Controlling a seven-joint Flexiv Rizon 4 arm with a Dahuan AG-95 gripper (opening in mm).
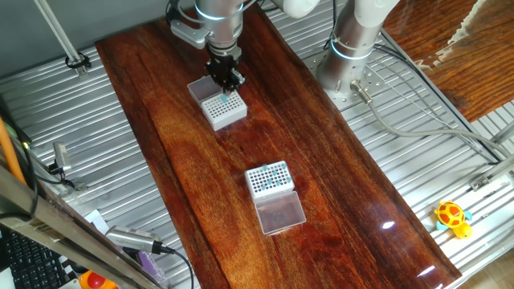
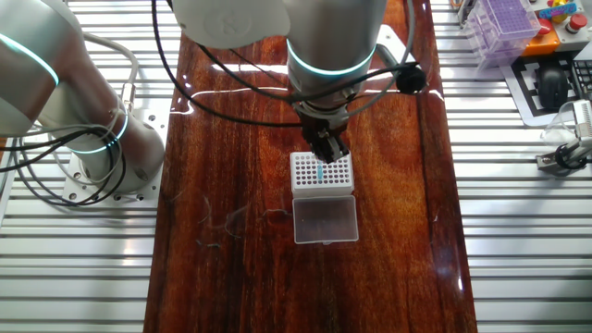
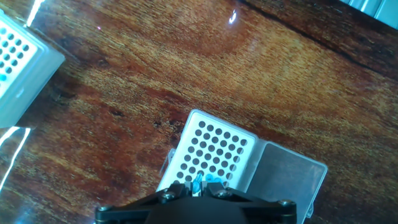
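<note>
My gripper points down over the far white tube rack. In the wrist view its fingertips are close together at the bottom edge, and the gripper looks shut on a small blue tube. A second bit of blue shows just right of it, at the rack's near rows. Below the gripper in the second exterior view, blue stands out against the rack. Whether the tube's lower end sits in a hole is hidden. Most other visible holes there look empty.
A second white rack with several blue tubes stands nearer the front, its clear lid open. The far rack's lid lies open too. Bare wood separates the racks. A toy turtle is off to the right.
</note>
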